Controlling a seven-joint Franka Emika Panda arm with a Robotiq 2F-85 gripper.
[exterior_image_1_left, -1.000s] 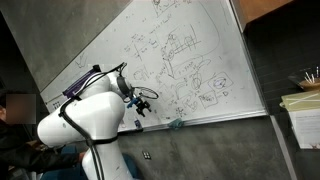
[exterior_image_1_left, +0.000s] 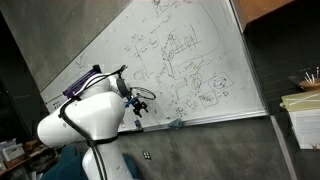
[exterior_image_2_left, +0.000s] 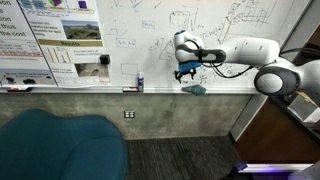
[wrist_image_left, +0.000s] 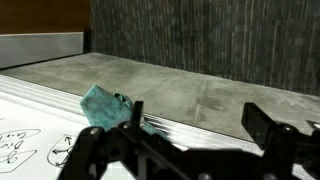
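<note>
A crumpled teal cloth (wrist_image_left: 103, 106) lies at the whiteboard's lower ledge, left of my gripper in the wrist view. The gripper's black fingers stand wide apart with nothing between them. From the second exterior view, the gripper (exterior_image_2_left: 184, 73) is in front of the whiteboard (exterior_image_2_left: 140, 30), a little above and left of the cloth (exterior_image_2_left: 194, 89). In the first exterior view the cloth (exterior_image_1_left: 176, 124) sits on the ledge, to the right of and below the gripper (exterior_image_1_left: 139, 101). Whether the fingers touch the board cannot be told.
Drawn lines and diagrams cover much of the whiteboard. A small bottle (exterior_image_2_left: 140, 80) stands on its ledge (exterior_image_2_left: 100, 90). Posters (exterior_image_2_left: 75, 50) hang at the left, above a teal chair (exterior_image_2_left: 60, 140). Bare grey wall (exterior_image_2_left: 170, 112) lies below the ledge.
The gripper has shifted slightly against the board, its fingers still apart. The cloth appears unmoved.
</note>
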